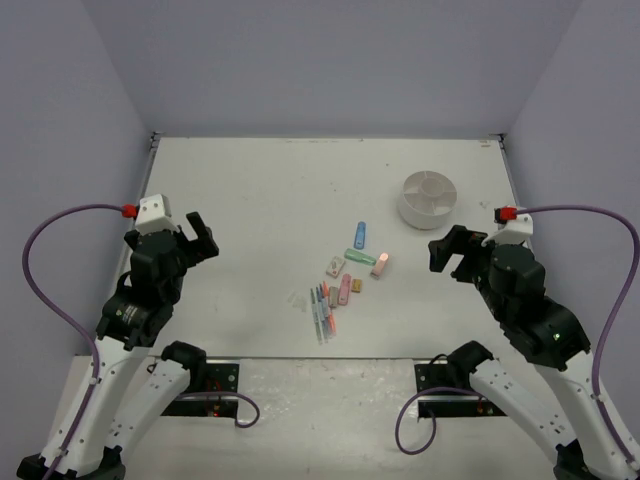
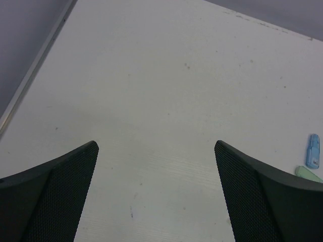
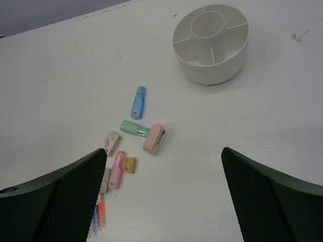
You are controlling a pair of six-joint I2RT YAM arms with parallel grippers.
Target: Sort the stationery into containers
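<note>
The stationery lies in a loose group at the table's middle: a blue piece point(image 1: 360, 235), a green one point(image 1: 359, 257), a pink stapler-like piece point(image 3: 154, 138), a pink stick point(image 3: 116, 170), a small yellow-brown block point(image 3: 130, 165), pale blocks, and several pens point(image 1: 322, 314). A round white container point(image 1: 427, 200) with compartments stands empty at the back right. My left gripper is open over bare table at the left. Well right of the stationery, my right gripper is open too, nothing between its fingers.
The white table point(image 1: 250, 220) is otherwise clear at the left, the back and the front right. Grey walls enclose the back and both sides. Purple cables point(image 1: 612, 345) run along the arms.
</note>
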